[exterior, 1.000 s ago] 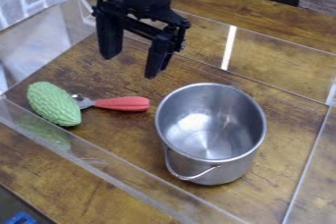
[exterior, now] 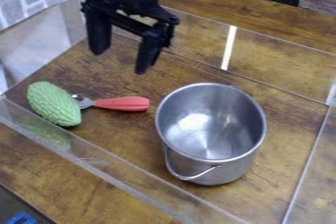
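My black gripper [exterior: 124, 47] hangs open over the back left of the wooden surface, with nothing visible between its fingers. Below it lie a green bumpy vegetable [exterior: 53, 104] and, just right of that, a utensil with a red handle [exterior: 122, 103], its metal end partly hidden by the vegetable. A steel pot [exterior: 210, 152] with a wire handle stands to the right, upright and empty.
Clear low walls [exterior: 118, 163] edge the wooden work area [exterior: 262, 66]. A white strip [exterior: 230, 46] lies at the back. The back and centre of the surface are free. A dark blue object sits at the bottom left corner.
My gripper has shifted slightly to the left and up. The vegetable, utensil and pot have not moved.
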